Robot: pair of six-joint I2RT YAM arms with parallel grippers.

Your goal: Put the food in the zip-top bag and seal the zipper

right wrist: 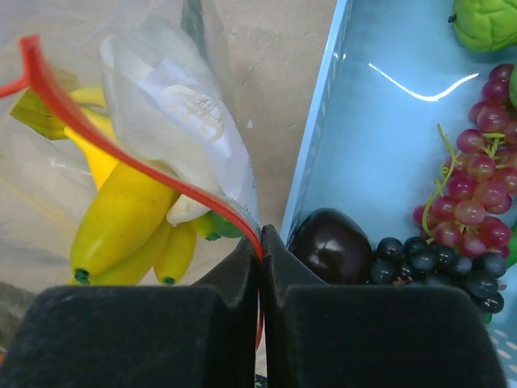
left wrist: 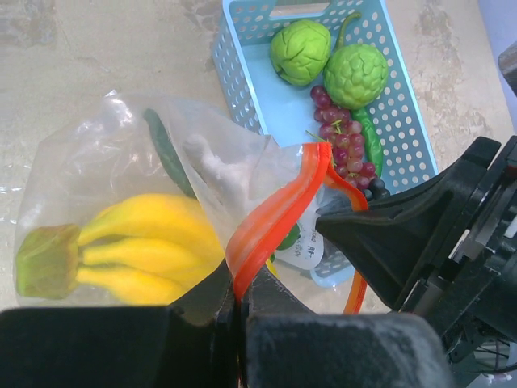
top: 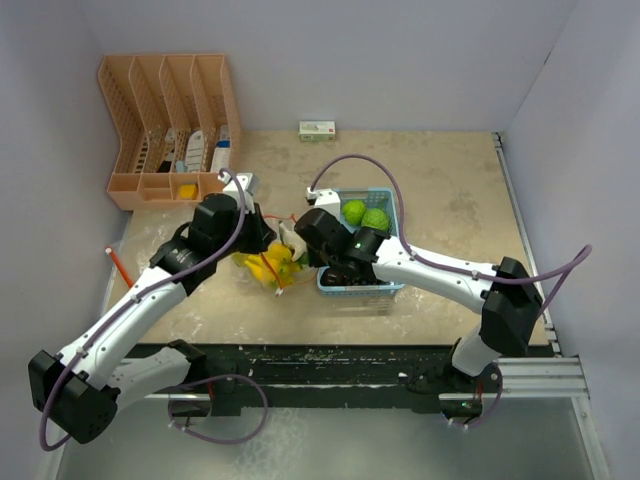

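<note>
The clear zip bag (left wrist: 60, 174) has an orange-red rim (left wrist: 279, 206) and lies with its mouth partly spread. Yellow bananas (left wrist: 153, 250) rest inside it, along with a white item (right wrist: 190, 101) and something green. In the left wrist view, my left gripper is shut on the rim, the orange strip running between its fingers. Further right along the mouth, my right gripper is shut with the red rim between its fingertips. From above, the left gripper (top: 266, 240) and right gripper (top: 312, 258) stand a short way apart over the bag.
Right beside the bag stands a blue basket (top: 400, 225) holding green vegetables (left wrist: 355, 73), red grapes (right wrist: 477, 178), dark grapes (right wrist: 432, 263) and an eggplant (right wrist: 331, 245). A peach divided rack (top: 160, 185) occupies the back left. Table on the far right is clear (top: 470, 200).
</note>
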